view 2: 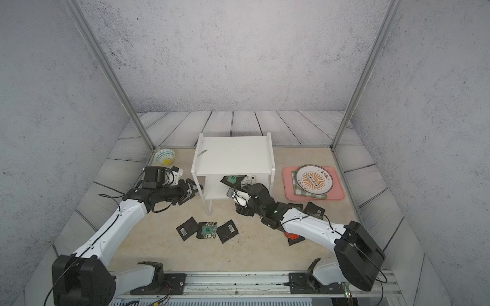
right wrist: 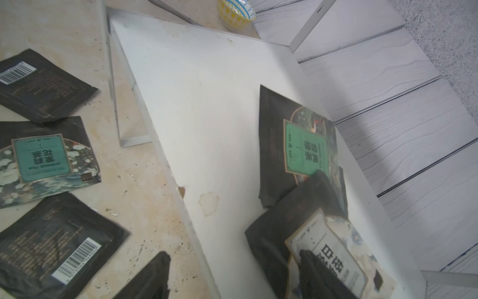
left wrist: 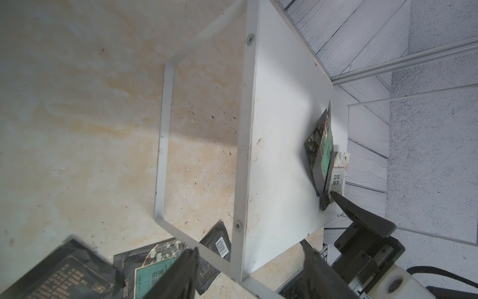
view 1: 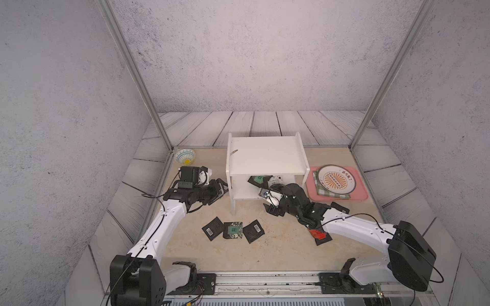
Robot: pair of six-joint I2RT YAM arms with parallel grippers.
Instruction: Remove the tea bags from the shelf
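On the shelf board (right wrist: 219,119) three tea bags overlap: a dark one with a green label (right wrist: 306,149), one with a white label (right wrist: 336,249) and another mostly hidden beneath them. My right gripper is at the shelf's front right with its fingers apart. One finger (right wrist: 307,274) overlaps the white-labelled bag in the right wrist view; whether it touches is unclear. In the left wrist view a right-gripper finger (left wrist: 363,214) lies beside that bag's lower end. My left gripper stands open, with nothing held, outside the white shelf's left side (view 1: 229,168).
Several tea bags lie on the table in front of the shelf, among them a green-labelled one (view 1: 234,230). A red one (view 1: 317,233) lies beneath the right arm. The pink tray (view 1: 359,191) with a plate is at the right, a bowl (view 1: 184,156) back left.
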